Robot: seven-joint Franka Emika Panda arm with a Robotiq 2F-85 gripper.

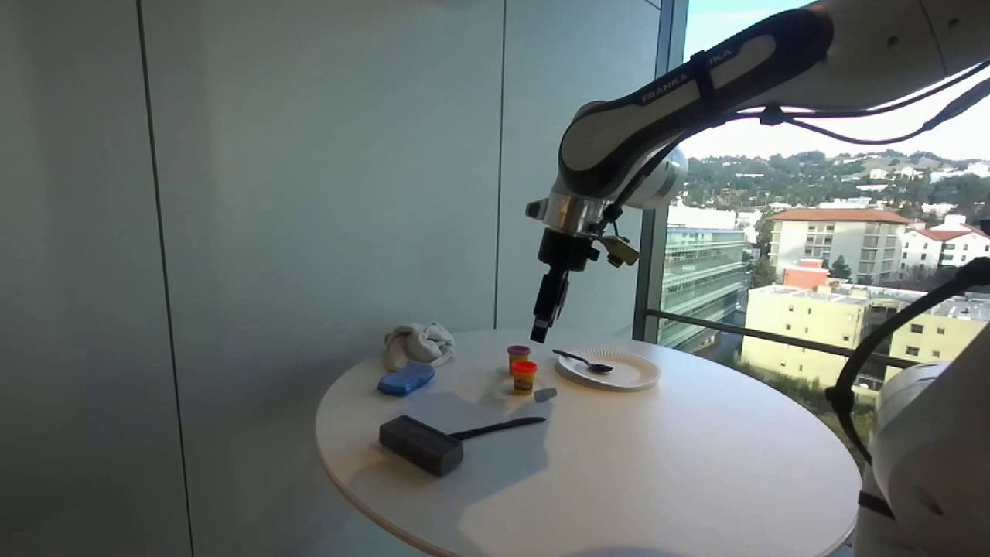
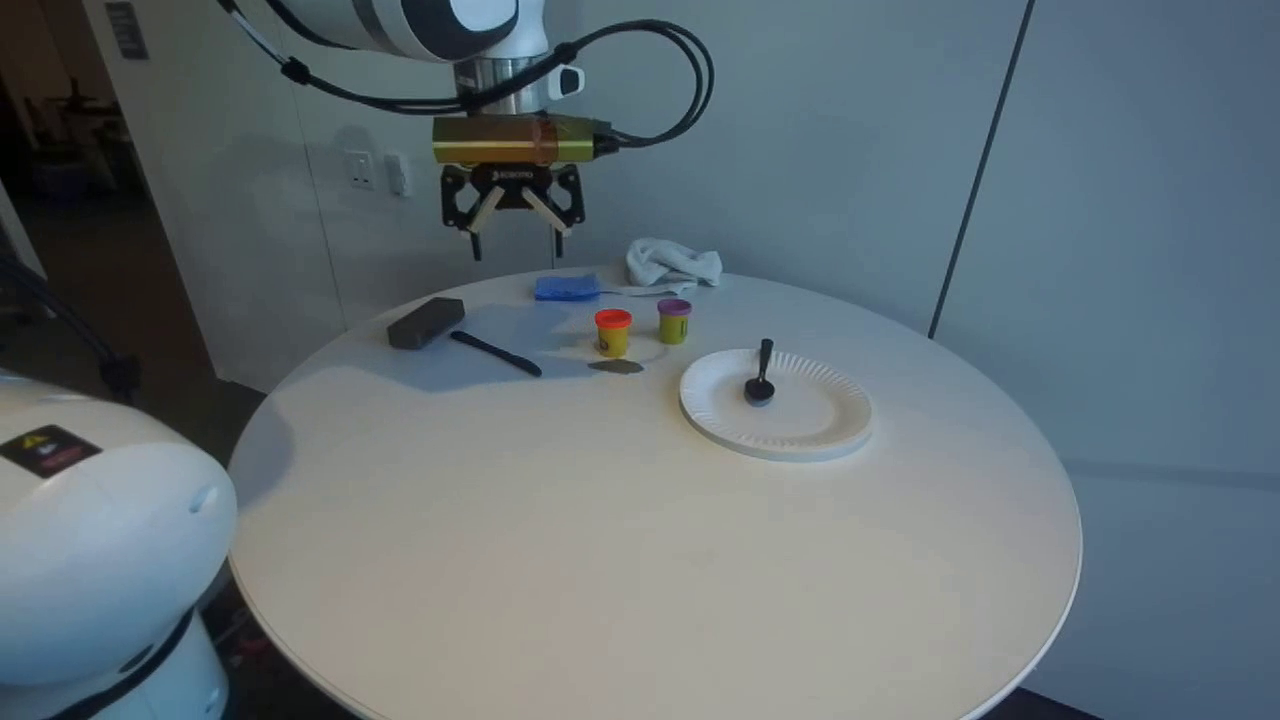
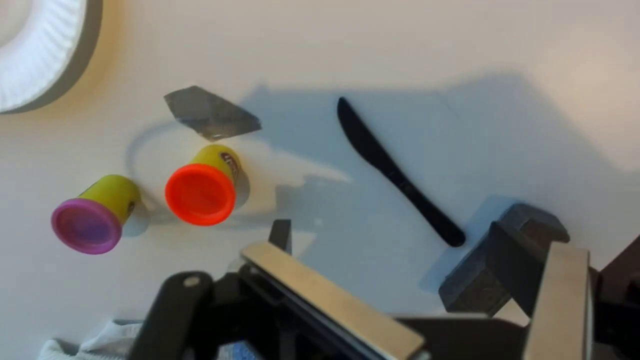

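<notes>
My gripper (image 2: pixel 517 250) hangs open well above the back of the round table, its fingers spread with nothing between them. A black spoon (image 2: pixel 759 391) lies on the white paper plate (image 2: pixel 835 434), its handle reaching over the rim. The black knife (image 3: pixel 396 174) rests flat on the table, in the arm's shadow. Beside it, partly covered by a finger in the wrist view, is a dark grey block (image 3: pixel 474 288). Two small yellow tubs stand upright: one with a red lid (image 3: pixel 200 195), the other with a purple lid (image 3: pixel 87 226).
A flat grey piece (image 3: pixel 210 113) lies by the red-lidded tub. Toward the wall are a blue object (image 1: pixel 406 379) and a crumpled white cloth (image 1: pixel 422 344). The table's front half (image 2: pixel 624 564) is clear.
</notes>
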